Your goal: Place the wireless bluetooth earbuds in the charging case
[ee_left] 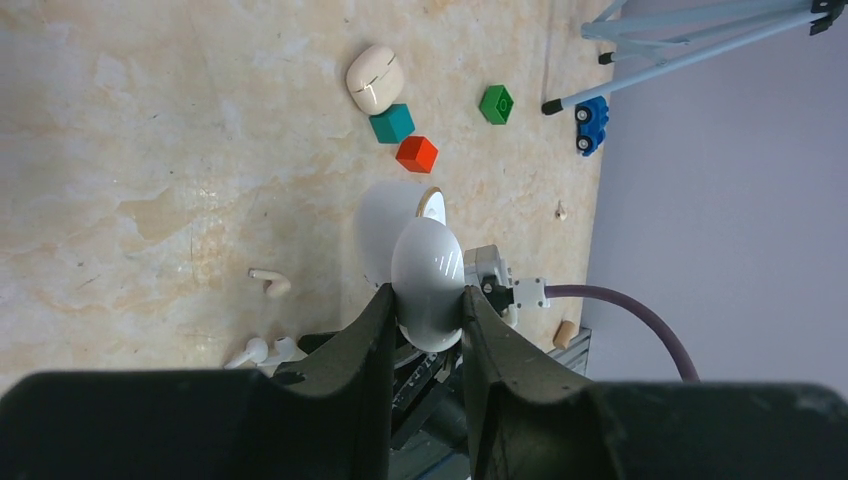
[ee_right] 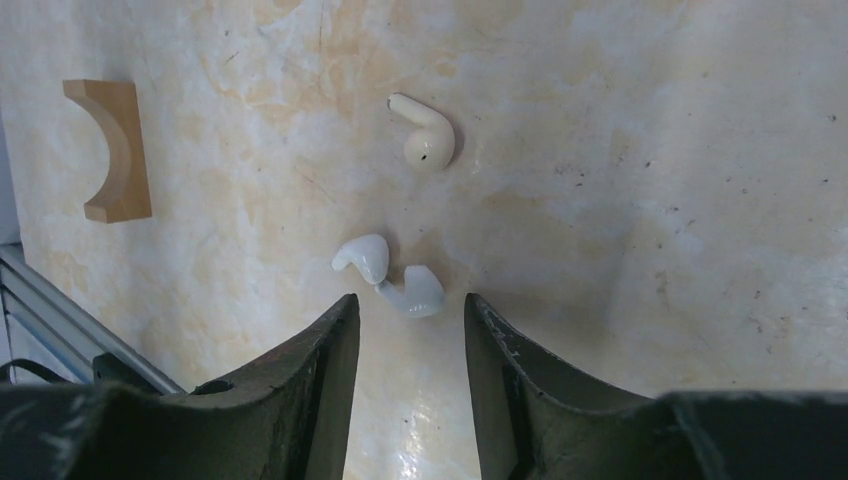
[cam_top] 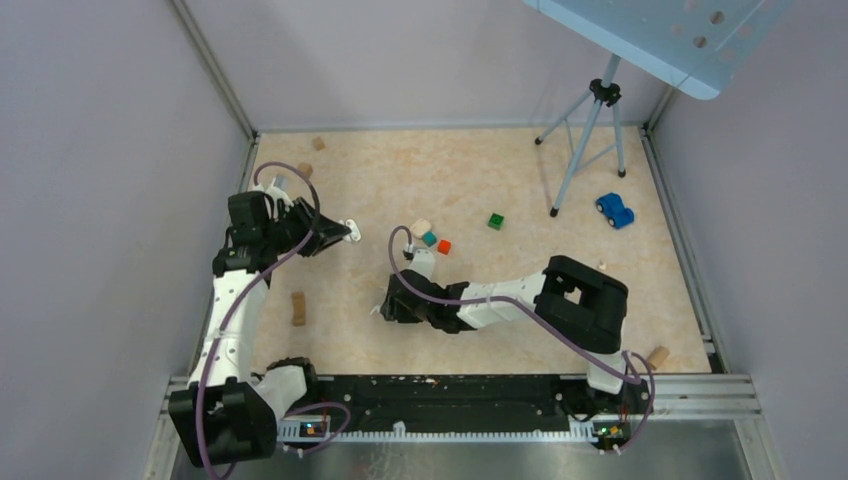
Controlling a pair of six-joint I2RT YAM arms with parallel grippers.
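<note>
Held off the table in my left gripper is the white charging case (ee_left: 428, 270), shut between its fingers. In the top view the case (cam_top: 351, 231) juts out to the right of that gripper. My right gripper is part open above the table, with nothing gripped. Beyond its fingertips two white earbuds (ee_right: 412, 292) lie close together, one of them showing in the gap between the fingers. A cream earbud (ee_right: 430, 145) lies apart from this pair, farther up in the right wrist view. From above, the right gripper mostly covers the earbuds.
A white mouse-like object (ee_left: 376, 79), a teal block (ee_left: 392, 124) and a red block (ee_left: 417, 154) cluster mid-table. A green block (cam_top: 496, 221) and a blue toy car (cam_top: 614, 210) lie right of them. A wooden arch block (ee_right: 118, 150) lies left of the earbuds.
</note>
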